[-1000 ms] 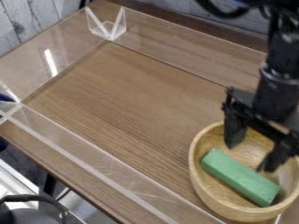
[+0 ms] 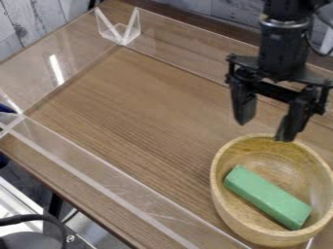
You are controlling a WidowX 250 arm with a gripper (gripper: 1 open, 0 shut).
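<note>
The black gripper (image 2: pixel 271 112) is raised at the upper right, over the back rim of a round tan bowl (image 2: pixel 228 216), with nothing seen between its fingers, which are blurred and stand apart. A green block (image 2: pixel 267 197) lies tilted diagonally inside the bowl at the lower right.
The wooden table (image 2: pixel 124 126) is clear across the middle and left. Clear plastic edging runs along its left side. A clear bracket (image 2: pixel 119 27) stands at the back left, and black cables lie at the lower left corner.
The gripper has risen from the bowl over the last second, and more recently moved slightly, its fingers now blurred. The bowl and green block have stayed in place.
</note>
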